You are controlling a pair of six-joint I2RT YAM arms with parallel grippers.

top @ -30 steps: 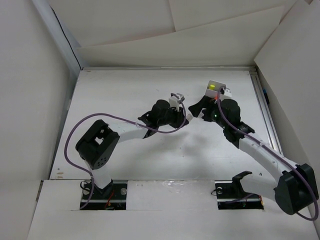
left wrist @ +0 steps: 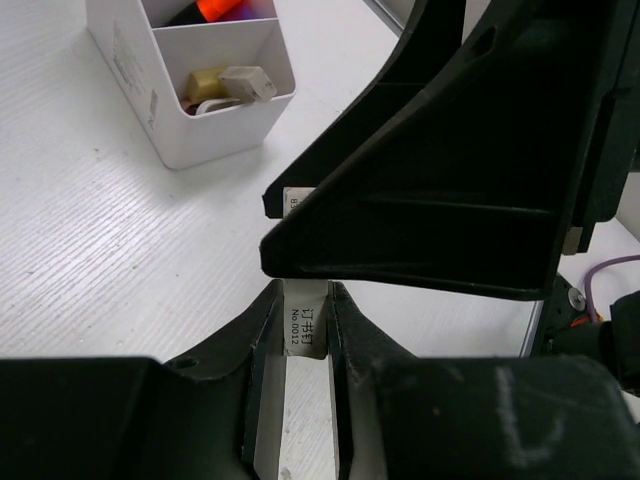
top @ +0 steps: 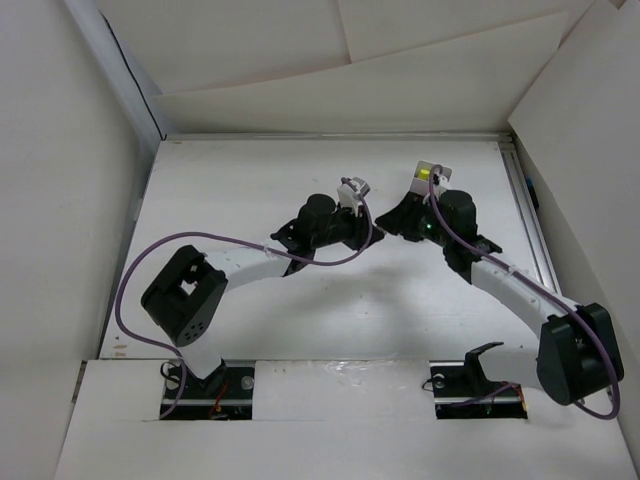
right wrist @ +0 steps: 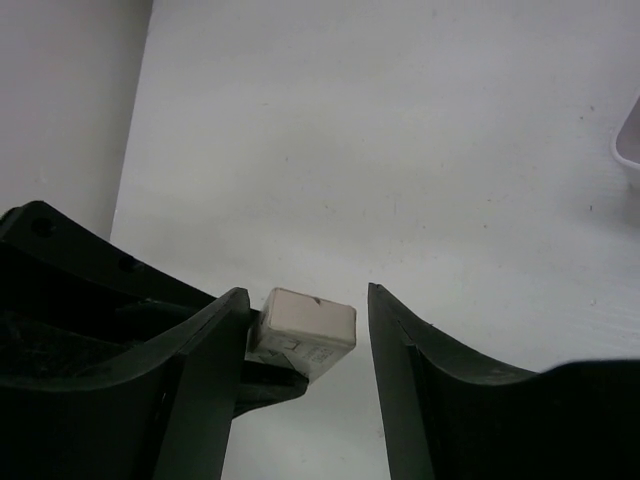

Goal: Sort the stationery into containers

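Observation:
A white staple box (left wrist: 305,315) labelled No.0012 stands in my left gripper, which is shut on it. My right gripper is part open around the same box; in the left wrist view its dark fingers cross in front of the box's upper part. In the top view both grippers meet at the middle right of the table. A white divided container (left wrist: 215,135) holds a yellow item, a pale block and orange and dark items.
The container (top: 425,180) stands behind the right arm at the back right. The table (top: 230,180) is clear at back left and front middle. Walls enclose the sides and back.
Compared with earlier, the two grippers have closed the gap between them, the right one moving slightly down and left onto the box held by the left.

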